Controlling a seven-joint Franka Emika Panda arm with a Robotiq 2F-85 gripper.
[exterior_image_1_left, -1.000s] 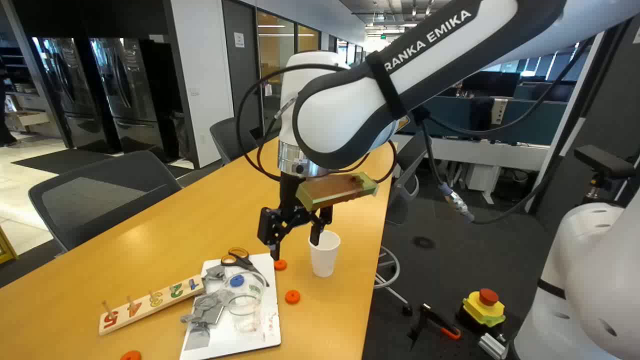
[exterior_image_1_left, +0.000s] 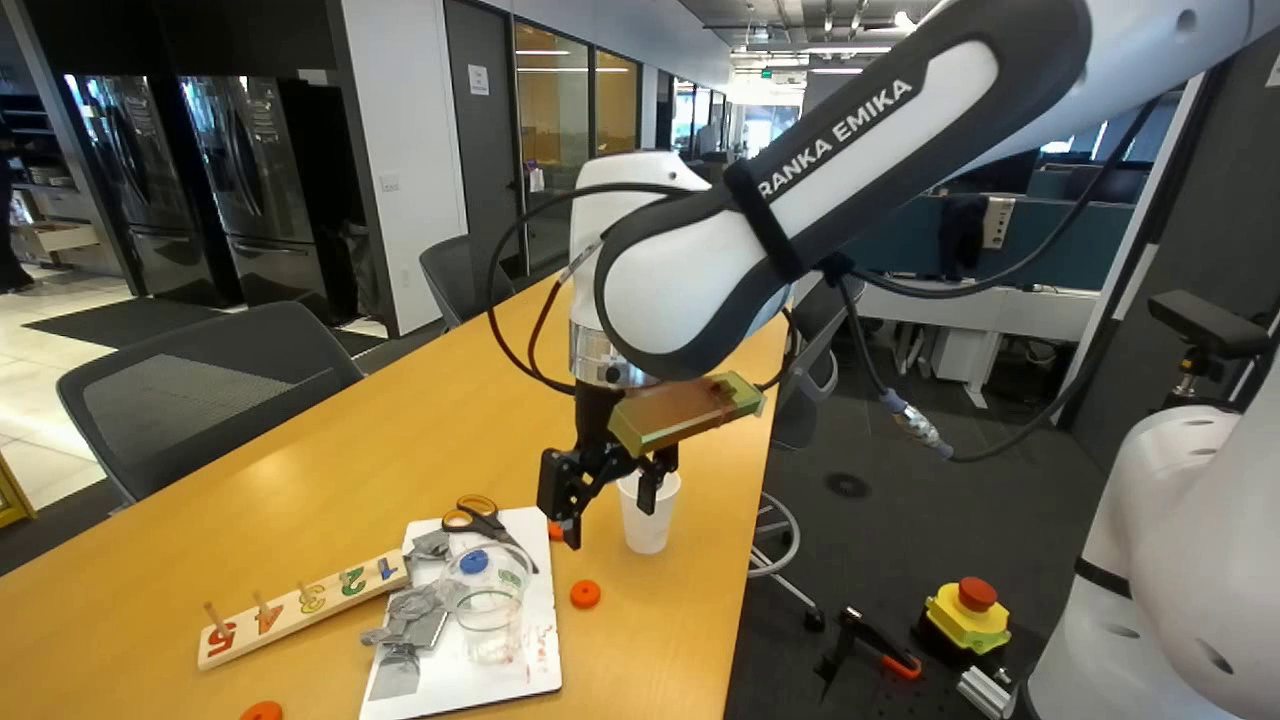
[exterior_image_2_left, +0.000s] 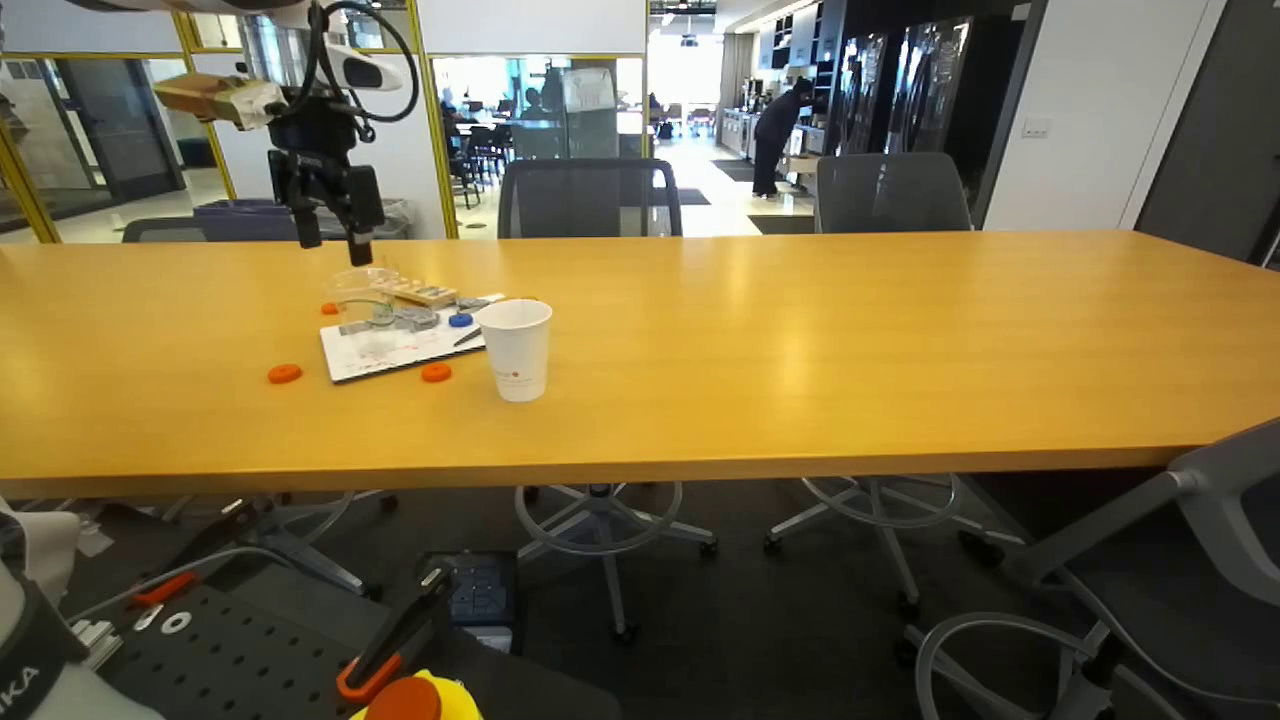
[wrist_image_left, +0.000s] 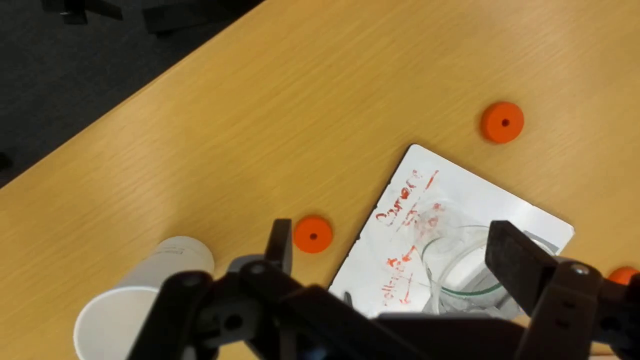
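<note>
My gripper (exterior_image_1_left: 611, 521) hangs above the table with its fingers apart and nothing between the fingers. In the wrist view, one finger (wrist_image_left: 280, 243) appears beside an orange disc (wrist_image_left: 313, 234), and the other overlaps the view of a clear glass container (wrist_image_left: 444, 273). That container stands on a white board (wrist_image_left: 384, 252) with red writing. A second orange disc (wrist_image_left: 502, 122) lies on bare table beyond the board's corner; a third (wrist_image_left: 624, 275) is partly cut off by the gripper. A white paper cup (exterior_image_2_left: 518, 350) stands upright near the table edge.
Scissors (exterior_image_1_left: 476, 516), grey scraps (exterior_image_1_left: 414, 618) and a blue disc (exterior_image_1_left: 474, 562) are on or over the board. Alongside lies a wooden numbered peg strip (exterior_image_1_left: 306, 606). The table (exterior_image_2_left: 900, 348) is clear on the right in exterior view 2.
The gripper has come down and shifted slightly right in exterior view 1, now partly covering one orange disc and the cup there. The table objects have not moved.
</note>
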